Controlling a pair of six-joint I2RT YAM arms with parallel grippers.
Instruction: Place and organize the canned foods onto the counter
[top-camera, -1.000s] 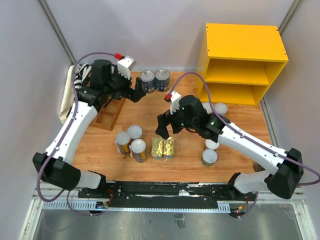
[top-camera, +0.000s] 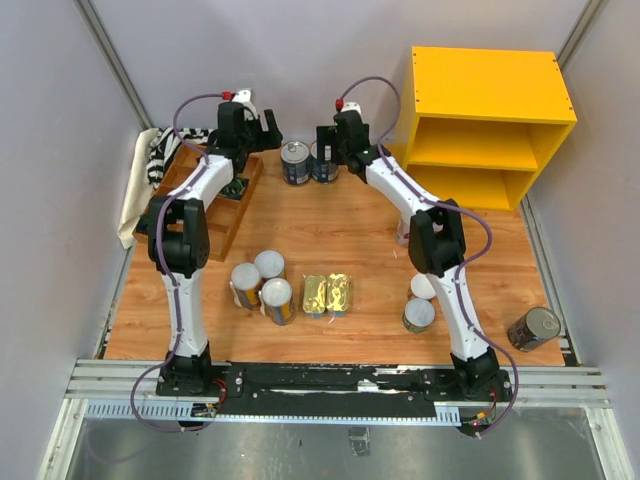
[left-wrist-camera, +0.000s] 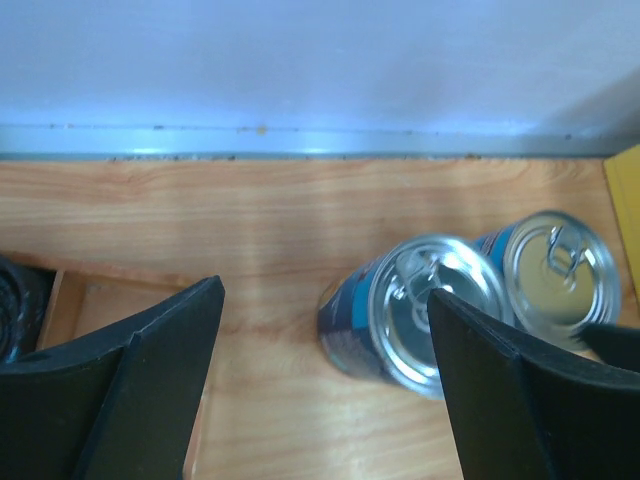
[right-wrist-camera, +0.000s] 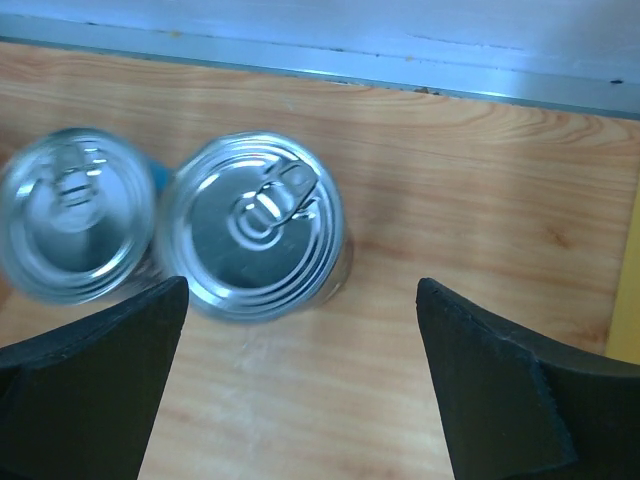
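Two silver cans with pull-tab lids stand side by side at the back of the counter, a left can and a right can. My left gripper hovers just left of and above the left can, its fingers apart with part of that can showing between them in the left wrist view. My right gripper is open over the right can, partly covering it in the top view. More cans stand in front: a group at centre-left, others at right, and a dark can at far right.
A wooden divided box lies at the left. A yellow shelf stands at the back right. Two gold packets lie front centre. The middle of the counter is clear.
Both arms have swung toward the back. The right gripper has moved from the middle to over the back right can; the left has shifted back.
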